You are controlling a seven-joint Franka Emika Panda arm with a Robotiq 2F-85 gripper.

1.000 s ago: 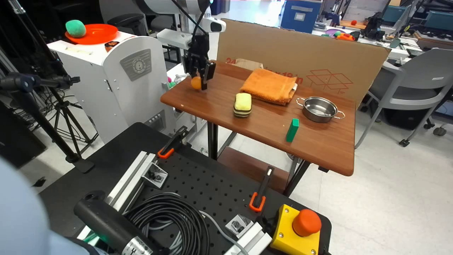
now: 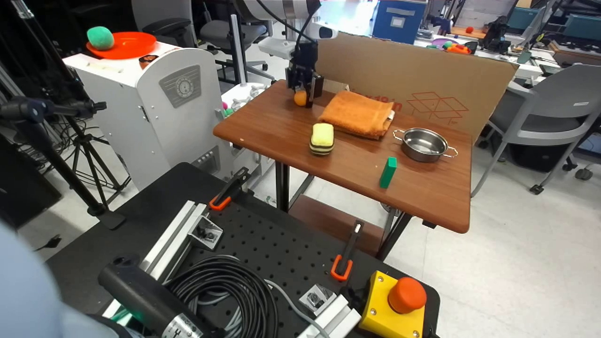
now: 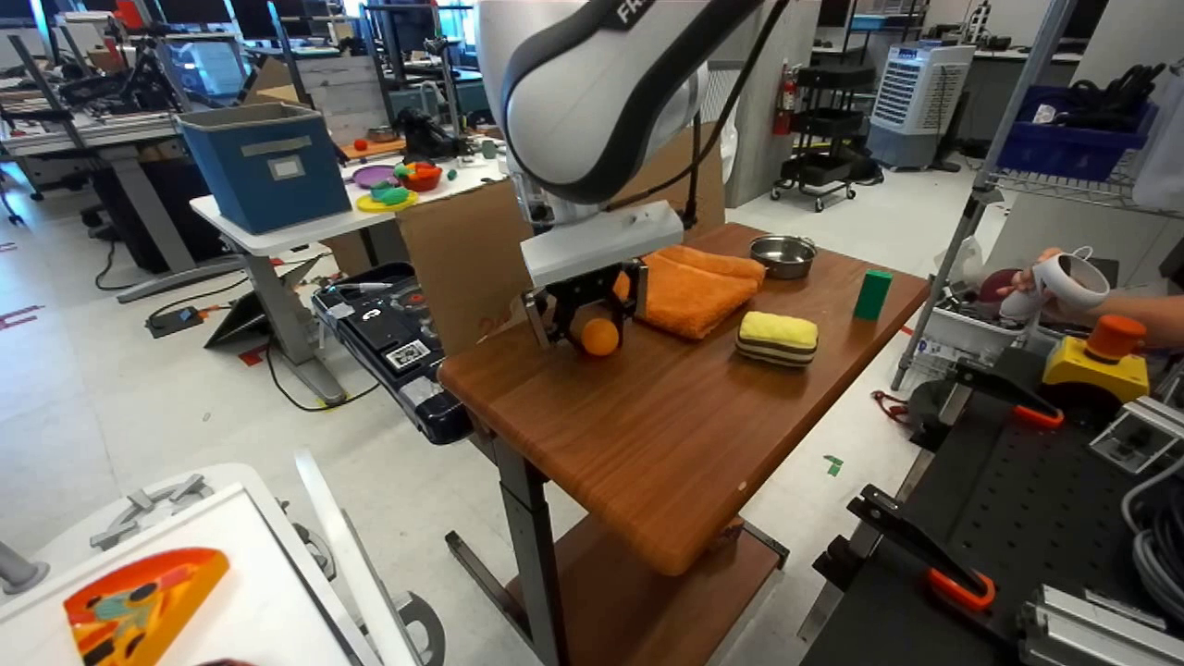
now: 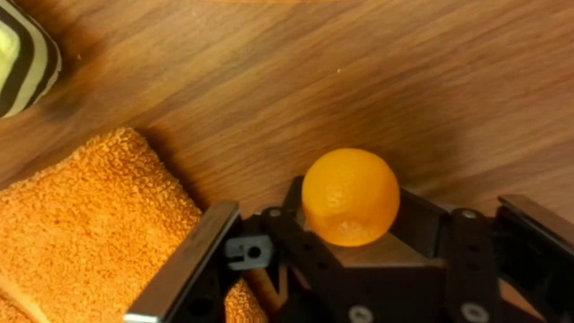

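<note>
An orange ball (image 4: 350,197) is pinched between the dark fingers of my gripper, which is shut on it. In the second exterior view the ball (image 3: 600,337) hangs low at the gripper's (image 3: 594,327) tips, near the far left part of the table; whether it touches the wood I cannot tell. The first exterior view has the ball (image 2: 300,98) beside the orange towel's left side. That folded towel (image 4: 102,215) fills the lower left of the wrist view, close to one finger.
On the brown table (image 2: 265,126) stand a yellow striped sponge (image 2: 322,139), a green block (image 2: 388,172) and a steel pot (image 2: 423,144). A cardboard sheet (image 2: 405,84) walls off the back edge. The near left corner is bare.
My gripper has carried the ball rightward and toward the back of the table in the first exterior view, nearer the towel. The towel, sponge, block and pot have stayed put.
</note>
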